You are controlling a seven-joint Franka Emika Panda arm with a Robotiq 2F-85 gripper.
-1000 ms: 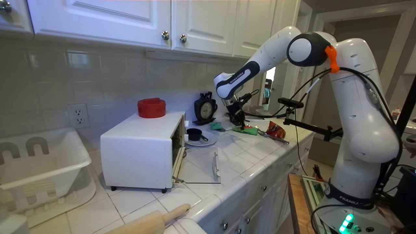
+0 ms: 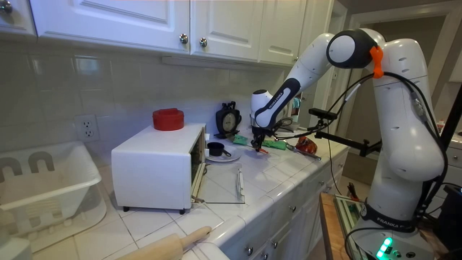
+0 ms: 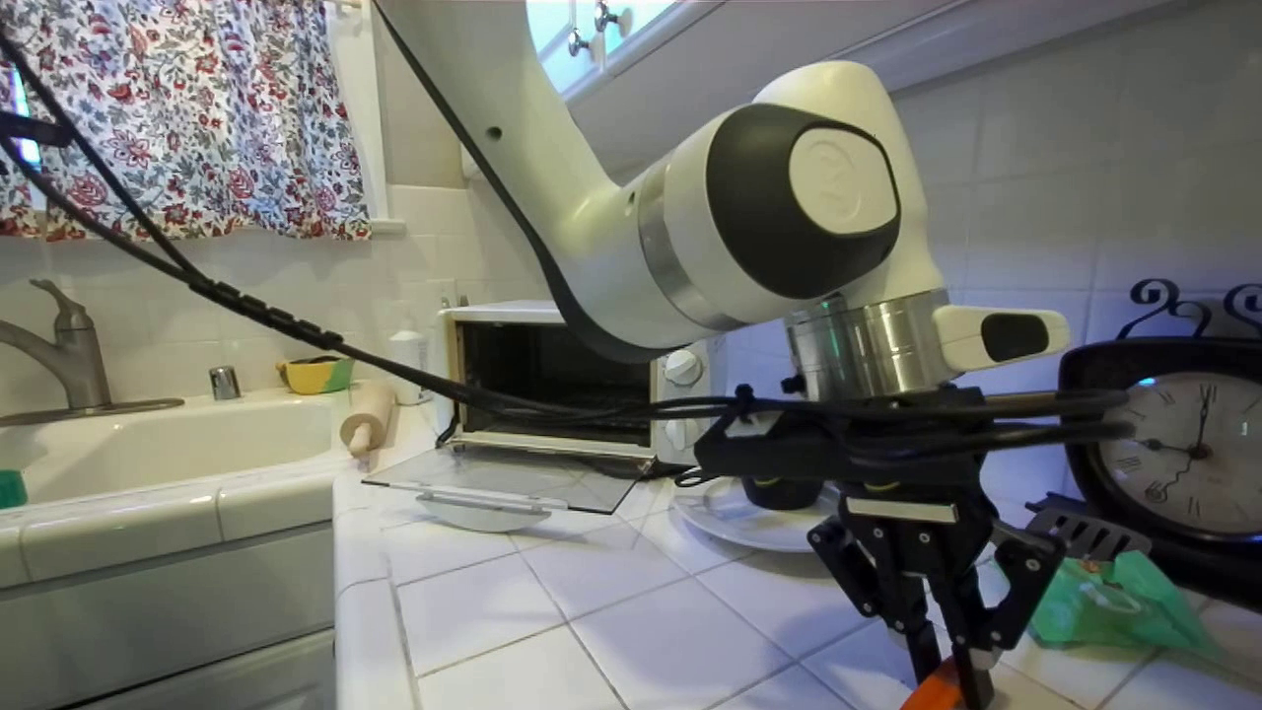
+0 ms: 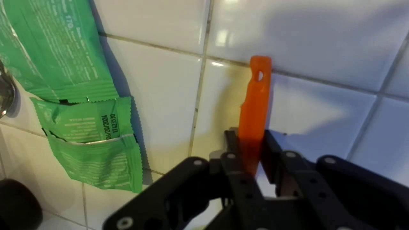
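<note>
An orange strip-like utensil (image 4: 254,103) with a hole near its far end is pinched between the black fingers of my gripper. In the wrist view it points up over the white tiles, and its near end is hidden by the gripper. Exterior view 2 catches only a bit of the orange piece (image 3: 937,688) at the bottom edge. From exterior view 1, my gripper (image 2: 258,147) hangs low over the counter, right of the plate, with the orange tip showing beside it. Whether the utensil touches the tiles I cannot tell.
Green packets (image 4: 92,141) lie left of the gripper in the wrist view. A white plate (image 2: 229,157) carries a black cup (image 2: 215,149). The toaster oven (image 2: 151,167) has its glass door (image 2: 221,184) down over the counter. A black clock (image 2: 227,120) stands by the wall.
My gripper has swung from above the green packets toward the plate and counter front, and from tilted to nearly vertical. The orange utensil now shows beside its fingers.
</note>
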